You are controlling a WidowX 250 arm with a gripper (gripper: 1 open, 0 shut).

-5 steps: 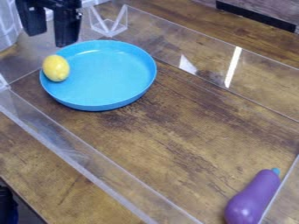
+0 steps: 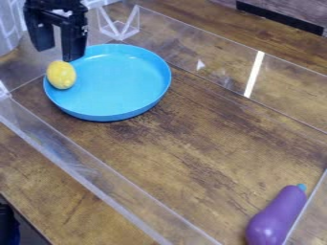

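The black gripper (image 2: pixel 57 36) hangs at the top left, above a yellow egg-shaped object (image 2: pixel 61 75). That object rests on the left part of a round blue plate (image 2: pixel 121 91). The gripper is apart from the object; whether its fingers are open or shut is hard to make out. A purple eggplant (image 2: pixel 276 216) lies at the lower right.
Clear plastic walls border the wooden surface (image 2: pixel 179 163) on the left and at the back. The middle of the surface, right of and below the plate, is bare.
The gripper has shifted slightly at the top left. The plate, yellow object and eggplant have not moved.
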